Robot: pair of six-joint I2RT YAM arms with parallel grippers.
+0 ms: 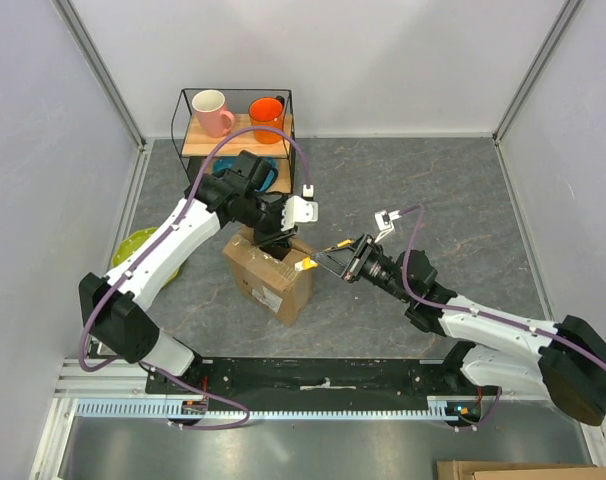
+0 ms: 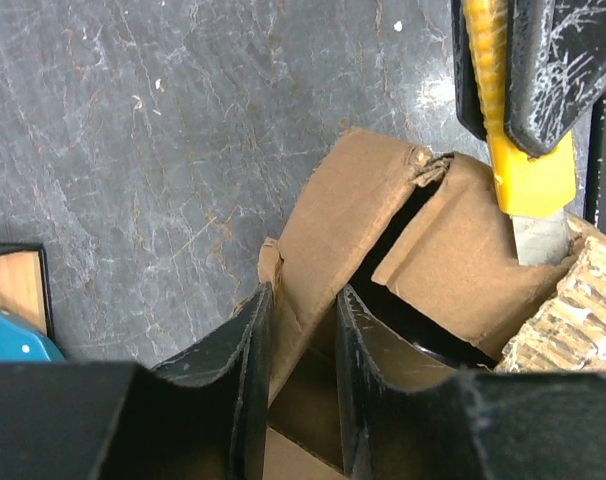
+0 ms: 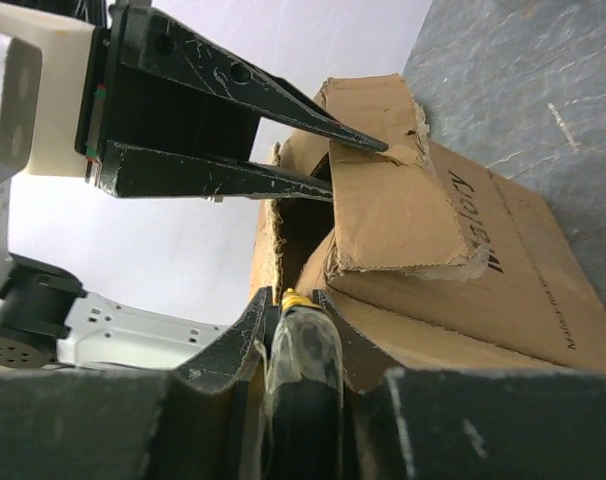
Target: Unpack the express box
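Note:
A cardboard box (image 1: pixel 268 285) stands open-topped on the floor, torn flaps raised. My left gripper reaches into its top at a flap; its fingertips lie against cardboard, and whether they grip it is unclear. The right wrist view shows the left fingers around a flap (image 3: pixel 393 215). My right gripper (image 1: pixel 338 258) is beside the box holding a yellow box cutter, blade out; in the right wrist view it sits between the fingertips, mostly hidden.
A wire shelf (image 1: pixel 238 140) with pink and orange mugs and blue dishes stands behind. A green bowl (image 1: pixel 133 245) is at the left, partly behind the left arm. Grey surface to the right is clear. Walls enclose the area.

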